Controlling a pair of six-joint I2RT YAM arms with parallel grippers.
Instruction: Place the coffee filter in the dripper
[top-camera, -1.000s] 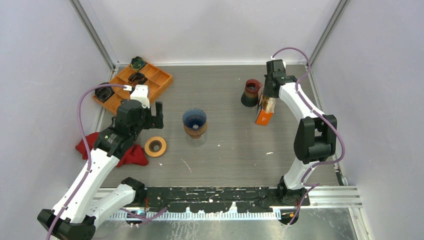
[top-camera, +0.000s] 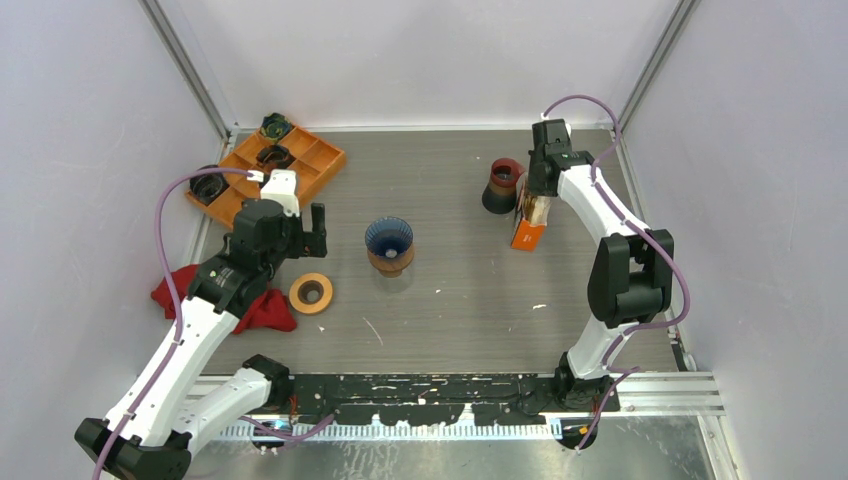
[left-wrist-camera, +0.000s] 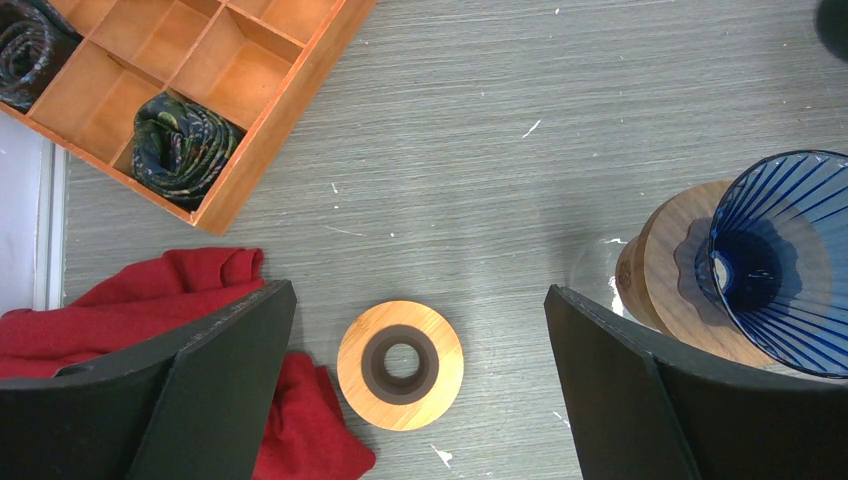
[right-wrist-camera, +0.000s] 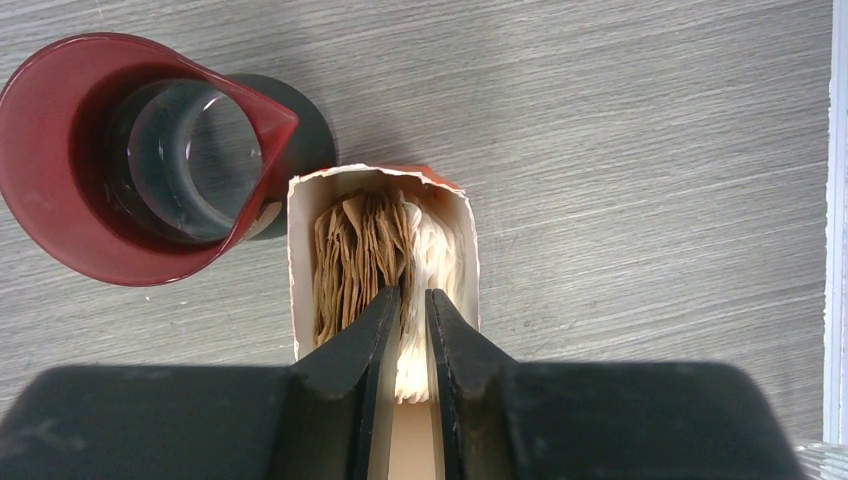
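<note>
The blue ribbed dripper (top-camera: 390, 236) stands in its wooden collar (left-wrist-camera: 655, 270) near the middle of the table, and its inside looks empty. To the right, an open orange box (top-camera: 527, 236) holds brown filters (right-wrist-camera: 350, 250) and white filters (right-wrist-camera: 440, 250), packed upright side by side. Over the box is my right gripper, its fingertips close together above the white filters. It is shut, and no filter clearly shows pinched between the fingers. My left gripper is open and empty, left of the dripper and above the table.
A red-rimmed carafe (right-wrist-camera: 50, 190) stands close beside the box. On the left are a wooden compartment tray (top-camera: 318, 160) with rolled dark cloths, a red cloth (top-camera: 268, 312) and a wooden ring (top-camera: 299, 303). Bare table lies between dripper and box.
</note>
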